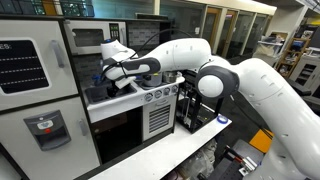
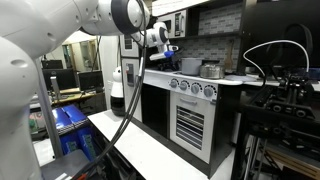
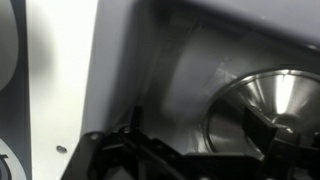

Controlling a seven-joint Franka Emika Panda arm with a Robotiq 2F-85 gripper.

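In the wrist view a round, shiny metal dish or lid lies in the grey sink basin, toward the right. My gripper is open over the basin, one dark finger overlapping the metal piece and the other over bare basin floor. Whether any finger touches the metal is unclear. From the first exterior view, the arm reaches over the counter, and the gripper points down at the sink. The metal piece cannot be made out there.
A pale counter edge runs along the basin's left side in the wrist view. Right of the sink, pots stand on the stove above a row of knobs. The white lower surface in front looks largely clear.
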